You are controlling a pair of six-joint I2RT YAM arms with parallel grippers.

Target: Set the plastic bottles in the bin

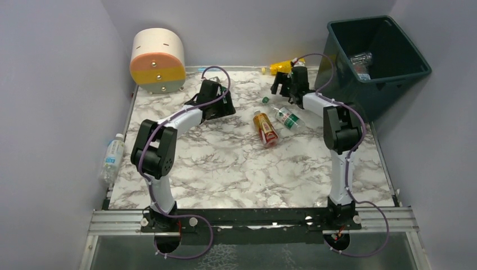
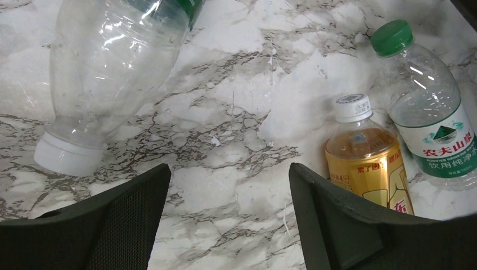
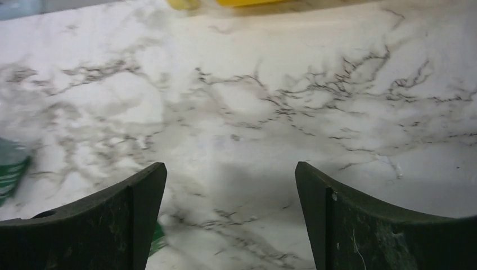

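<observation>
A clear bottle with white cap lies under my open left gripper, up and left of its fingers. The amber bottle and the green-capped water bottle lie mid-table, to that gripper's right. My right gripper hangs open above bare marble, with a yellow bottle at the back edge beyond it, cut off at the top of the right wrist view. Another clear bottle lies at the far left edge. The dark green bin at back right holds clear bottles.
A cream container with coloured drawers stands at the back left. The front half of the table is mostly clear. The bin borders the right arm's side.
</observation>
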